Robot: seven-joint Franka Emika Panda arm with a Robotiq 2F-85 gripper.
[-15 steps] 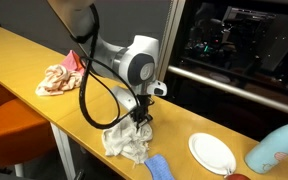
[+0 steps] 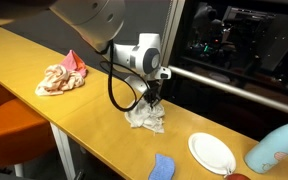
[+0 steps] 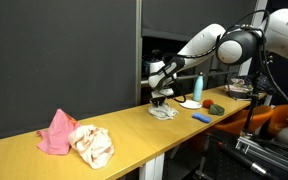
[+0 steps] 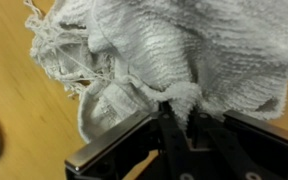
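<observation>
A white cloth (image 2: 146,116) lies bunched on the wooden table. In the wrist view my gripper is shut on a pinched fold of this cloth (image 4: 199,50), which spreads out beyond the fingers with a fringed edge on the left. Exterior view 2 has the gripper (image 3: 158,98) low over the cloth (image 3: 163,112), close to the tabletop. The arm hides part of the cloth in exterior view 1.
A white plate (image 2: 212,153), a blue sponge-like item (image 2: 162,167) and a light blue bottle (image 2: 275,146) stand to the right. Pink and cream cloths (image 2: 62,76) lie at the far left. Bare table (image 3: 134,128) separates them from the white cloth.
The gripper and the white cloth have shifted over the tabletop, rightward and toward the back in exterior view 1. The cloth now lies farther from the blue item and looks more bunched.
</observation>
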